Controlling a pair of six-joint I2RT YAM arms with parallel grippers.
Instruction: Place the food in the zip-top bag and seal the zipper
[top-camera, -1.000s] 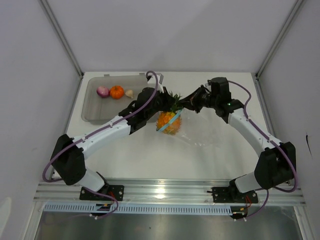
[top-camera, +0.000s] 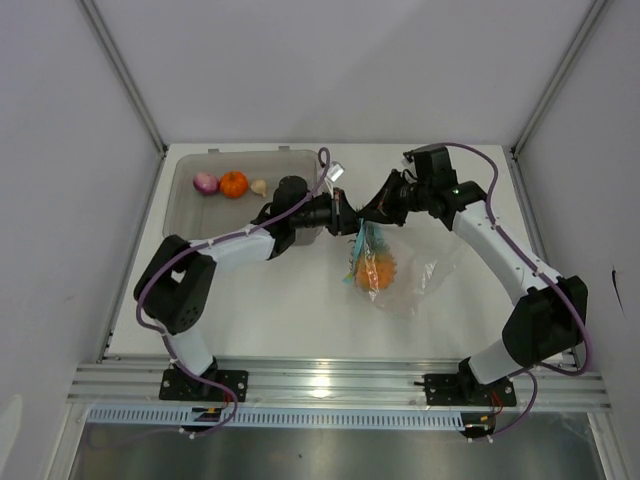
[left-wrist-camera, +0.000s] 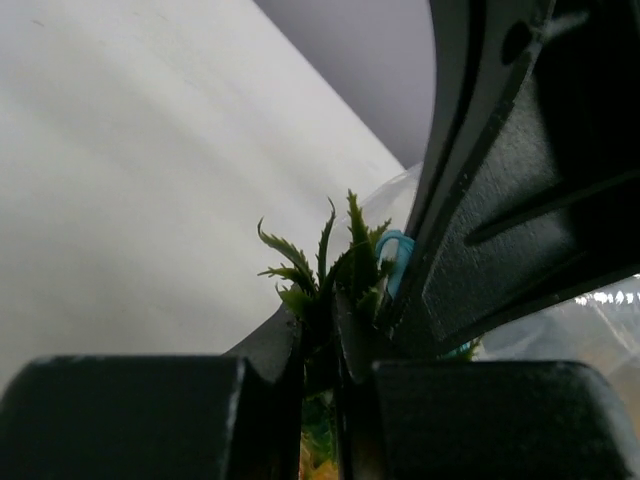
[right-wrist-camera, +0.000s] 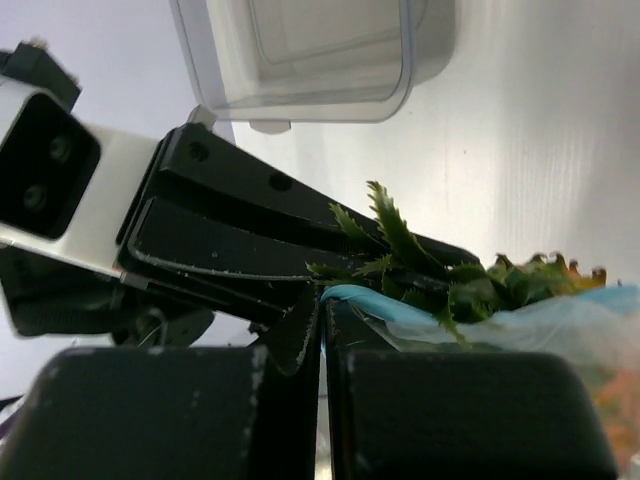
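A clear zip bag with a blue zipper hangs below the grippers, an orange fruit with green spiky leaves inside its upper part. My left gripper is shut on the leafy top, which pokes up out of the bag's mouth. My right gripper is right beside it, shut at the blue zipper edge of the bag, as the right wrist view shows. The two grippers nearly touch.
A grey bin at the back left holds a red onion, an orange tomato-like item and a small pale item. The table's front middle is clear.
My left gripper has moved right, toward the right one. The fruit and bag have swung right and down beneath them; the right gripper has shifted only slightly.
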